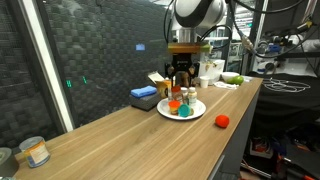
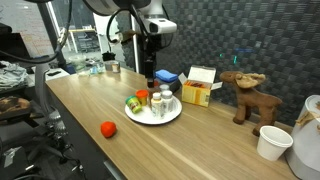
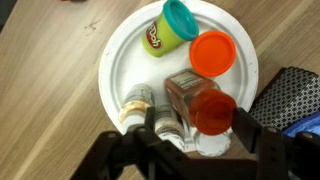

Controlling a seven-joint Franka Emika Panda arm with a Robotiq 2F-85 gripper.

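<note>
My gripper (image 1: pixel 181 78) hangs just above the white plate (image 1: pixel 166 112), fingers apart. In the wrist view a bottle with a brown label and an orange-red cap (image 3: pixel 212 111) stands on the plate below the fingers, its cap close to the right finger (image 3: pixel 243 127). Around it on the plate are a teal Play-Doh tub (image 3: pixel 172 28), an orange lid (image 3: pixel 212 53) and white-capped bottles (image 3: pixel 135 108). Nothing shows gripped.
A red tomato-like ball (image 2: pixel 108 129) lies by the table's near edge. Behind the plate are a blue cloth (image 1: pixel 143 91) and a yellow box (image 2: pixel 198 87). A toy deer (image 2: pixel 256 97) and a white cup (image 2: pixel 271 143) stand farther along. Much of the wooden table is clear.
</note>
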